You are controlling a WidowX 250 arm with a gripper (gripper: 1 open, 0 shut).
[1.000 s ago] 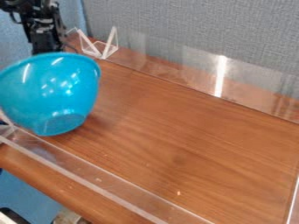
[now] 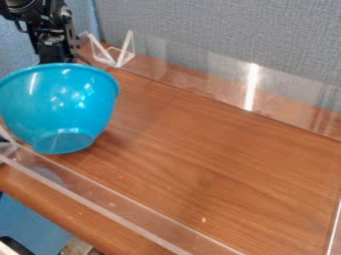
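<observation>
A large bright blue bowl (image 2: pixel 56 108) fills the left of the camera view, close to the clear plastic edge. Behind it, at the top left, stands the black robot arm (image 2: pixel 51 32), its lower end hidden by the bowl. The gripper's fingers cannot be seen.
A clear plastic support (image 2: pixel 112 61) stands at the back left beside the arm. The wooden table (image 2: pixel 213 159) is bare across the middle and right, with clear plastic barriers along the back and front and a grey padded wall behind.
The blue bowl has shifted and changed its tilt slightly, and the arm behind it has moved a little.
</observation>
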